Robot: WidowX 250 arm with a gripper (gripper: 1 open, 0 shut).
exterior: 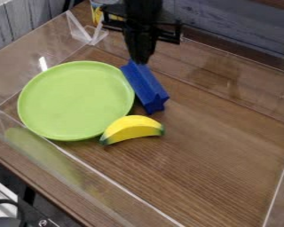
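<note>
The black gripper (139, 47) is raised at the top centre, shut, with nothing visible between its fingers. Below it a blue block (147, 87) lies on the wooden surface at the right edge of a green plate (71, 101). A yellow banana (132, 128) lies just to the lower right of the plate, in front of the block.
The right half of the wooden surface (216, 151) is clear, with raised walls along its edges. At the top left, a small yellow object is partly hidden behind the arm.
</note>
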